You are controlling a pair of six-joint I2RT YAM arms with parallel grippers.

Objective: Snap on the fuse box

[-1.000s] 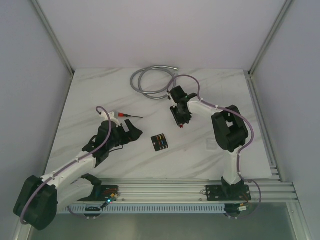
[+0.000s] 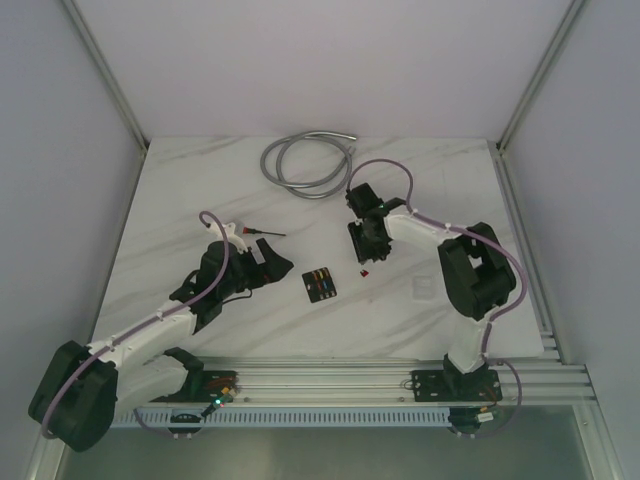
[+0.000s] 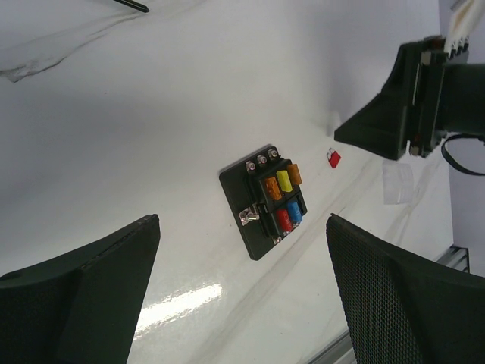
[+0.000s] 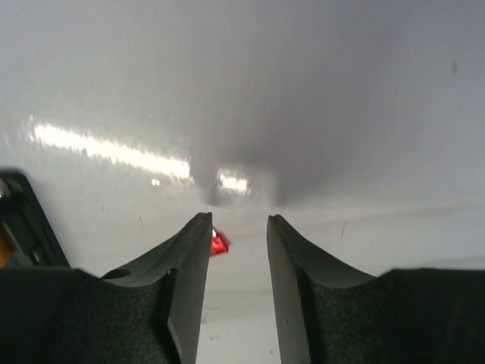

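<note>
A small black fuse box (image 2: 320, 285) with coloured fuses lies mid-table, seen also at the left edge of the right wrist view. To its right is a small red piece (image 2: 365, 272), partly behind my right gripper's finger in the right wrist view (image 4: 219, 243). My left gripper (image 2: 270, 262) hangs open left of the fuse box, nothing between its fingers. My right gripper hovers above and near the red piece, its fingers part open with nothing visible between them.
A screwdriver (image 2: 262, 231) lies behind the left gripper. A coiled grey hose (image 2: 305, 186) is at the back. A clear container (image 2: 423, 287) sits at the right. The front middle of the table is clear.
The right arm has moved toward the front and right. The left gripper has shifted slightly right. The red piece shows at a slightly lower spot in the top view than a second ago.
</note>
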